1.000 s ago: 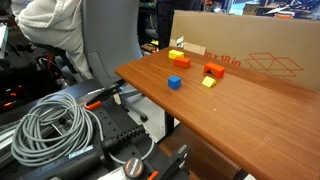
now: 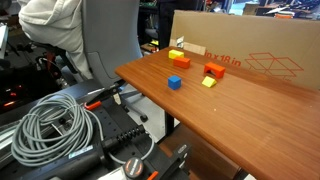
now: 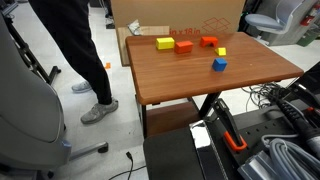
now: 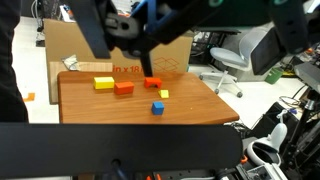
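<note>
A blue cube (image 2: 174, 82) rests on the wooden table, nearest its edge among the blocks. Close to it lies a small yellow block (image 2: 208, 82), with a red block (image 2: 214, 70) just behind. Farther along, a larger yellow block (image 3: 165, 43) and a second red block (image 3: 183, 46) sit side by side. In the wrist view, all of these blocks stand well away from my gripper, whose dark, blurred parts fill the top of the picture. How its fingers stand is unclear. Neither exterior view shows the gripper.
A cardboard sheet (image 2: 245, 45) stands upright along the table's far side. Bare tabletop (image 2: 255, 115) stretches beyond the blocks. Coiled grey cable (image 2: 50, 130) lies on the black surface beside the table. A person's dark-clad leg (image 3: 85, 40) is at the table's side.
</note>
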